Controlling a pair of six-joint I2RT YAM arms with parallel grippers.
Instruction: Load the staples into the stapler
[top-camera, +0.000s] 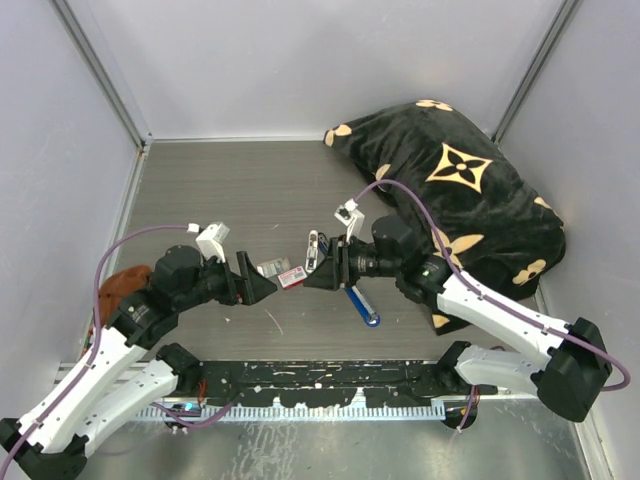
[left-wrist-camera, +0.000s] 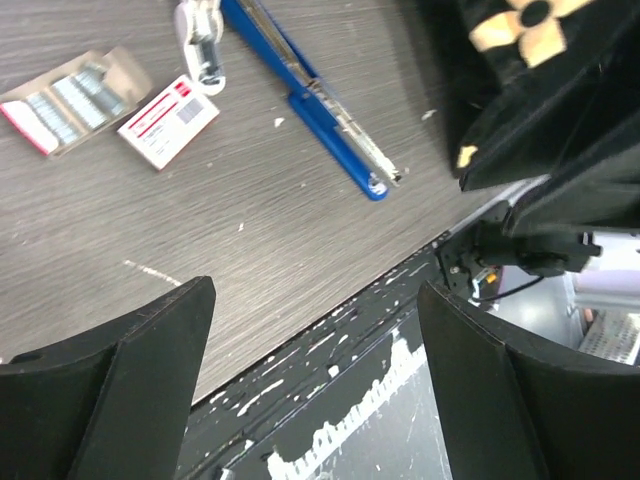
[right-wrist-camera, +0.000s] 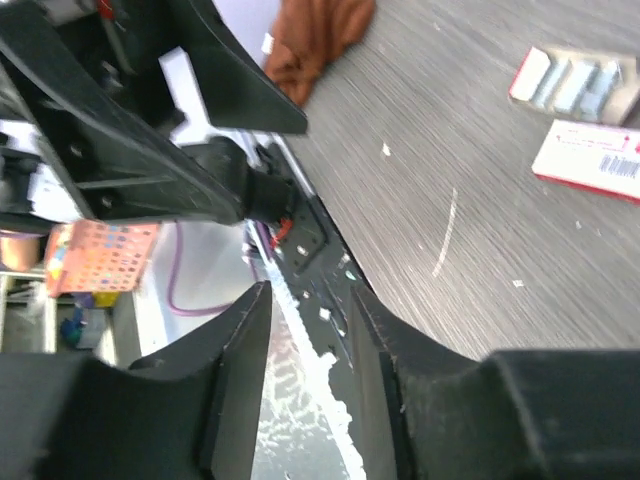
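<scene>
The blue stapler (left-wrist-camera: 330, 130) lies opened out on the table, its metal channel showing; in the top view its far part is hidden behind my right gripper (top-camera: 318, 276). A red-and-white staple box (left-wrist-camera: 168, 122) lies between my two grippers, next to a clear-topped pack of staple strips (left-wrist-camera: 72, 105). My left gripper is open, its fingers wide apart with bare table and its black front edge seen between them. The right gripper's fingers (right-wrist-camera: 240, 350) stand a smaller distance apart, also with nothing between them. Both grippers are apart, above the table.
A white-and-metal tool (left-wrist-camera: 203, 50) lies beside the staple box. The dark patterned cushion (top-camera: 460, 190) fills the right back, and a brown cloth (top-camera: 122, 295) lies at the left edge. Bare table (top-camera: 225, 190) stretches across the left back.
</scene>
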